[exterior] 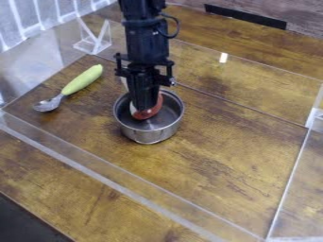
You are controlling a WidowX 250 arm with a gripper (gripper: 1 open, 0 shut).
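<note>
My black gripper (145, 93) reaches down from the top to the metal pot (150, 130), its lower end over the pot's back half. A red and white object (147, 112) is in the pot, partly hidden by the gripper; whether it is between the fingers I cannot tell. The fingers look close together. A spoon with a green, elongated handle (82, 79) lies left of the pot, with its metal bowl at the lower left.
The wooden table (228, 161) is clear to the right and front. A clear plastic piece (93, 40) stands at the back left. Transparent panels edge the workspace.
</note>
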